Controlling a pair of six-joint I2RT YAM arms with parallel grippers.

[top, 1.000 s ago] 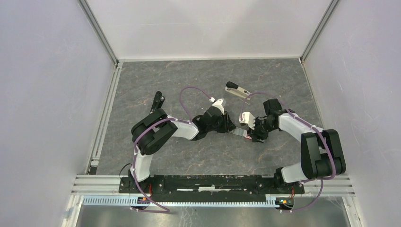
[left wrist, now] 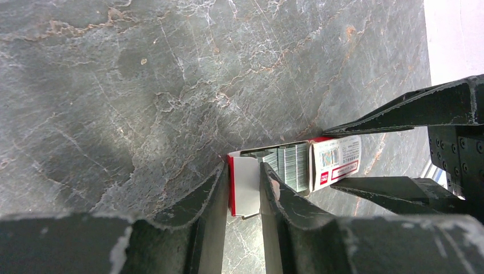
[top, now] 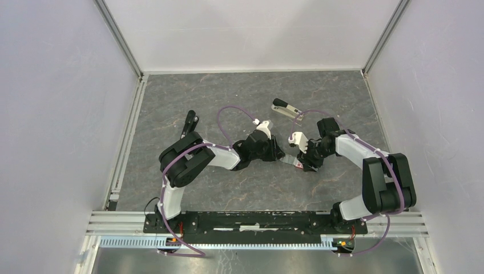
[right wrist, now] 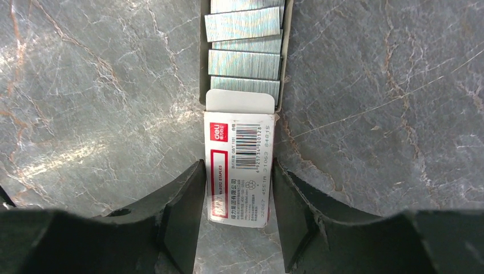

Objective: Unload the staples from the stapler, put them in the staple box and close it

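A stapler (top: 294, 111) with a black end and a pale body lies at the back, away from both grippers. Between my arms, on the grey table, a small staple box is drawn apart. Its tray (right wrist: 204, 68) shows several strips of staples (right wrist: 244, 64); the white printed sleeve (right wrist: 242, 171) covers only the other end. My left gripper has its fingers against both sides of the tray's white end. On the sleeve's two long sides press the fingers of my right gripper. In the top view the grippers hide most of the box.
A black elongated object (top: 190, 123) lies at the left, behind my left arm. Bare table (top: 262, 191) stretches in front of the box and across the back left. White walls close off the sides and the back.
My right gripper has shifted very slightly. My left arm, the stapler and the box look almost the same as a second ago.
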